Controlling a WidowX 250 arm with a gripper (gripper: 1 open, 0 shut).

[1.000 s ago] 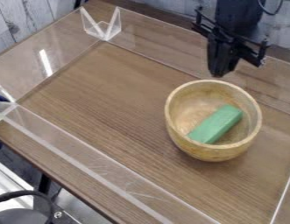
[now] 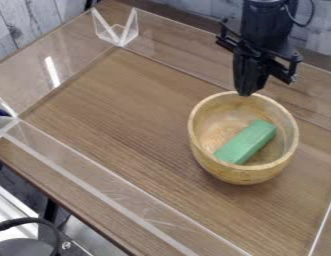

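Observation:
A wooden bowl (image 2: 208, 155) rests on the right half of the wooden table. Inside it lies a green block (image 2: 245, 142), tilted diagonally against the bowl's floor. Above the bowl's back rim hangs my dark gripper (image 2: 251, 78), pointing down with its fingertips close together; it looks shut, and nothing shows between its fingers.
Bare wooden table (image 2: 101, 110) fills the left and middle, with clear plastic panels along its edges. A clear plastic piece (image 2: 117, 30) sits at the back left. A wall edges the back, and black equipment (image 2: 24, 240) is at the bottom left.
The arm and gripper have moved slightly left and down toward the bowl's back rim. The bowl and green block look unmoved.

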